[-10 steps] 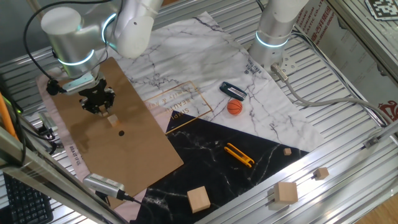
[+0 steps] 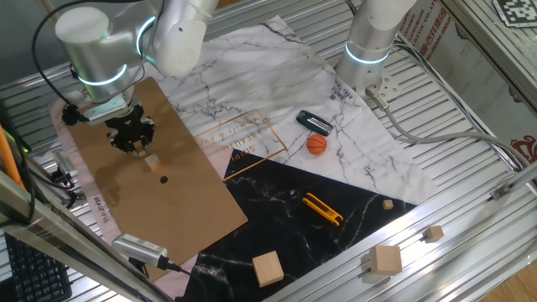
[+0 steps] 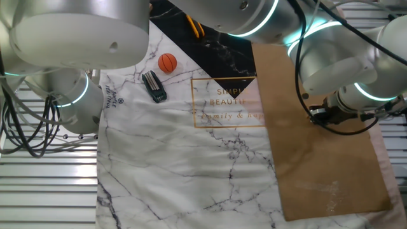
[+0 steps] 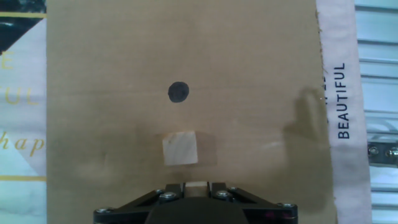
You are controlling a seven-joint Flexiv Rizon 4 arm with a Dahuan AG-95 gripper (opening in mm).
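A small wooden block (image 4: 180, 148) rests on the brown cardboard (image 2: 193, 205), close to a black dot (image 4: 178, 92). My gripper is low over the board, just behind that block, and a second wooden block (image 4: 196, 184) shows between its fingers, shut on it. From the side, this held block (image 2: 139, 152) sits beneath the fingertips, near the resting block (image 2: 152, 163); whether the two touch is not clear there, but the wrist view has a gap between them. In the other exterior view the arm hides both blocks.
Away from the board lie an orange ball (image 2: 316, 144), a dark green stapler-like tool (image 2: 315, 122) and a yellow cutter (image 2: 323, 209). Several other wooden blocks, including a large one (image 2: 268, 268), lie toward the front. My own arm's base (image 2: 366, 59) stands at the back right. The board's front half is clear.
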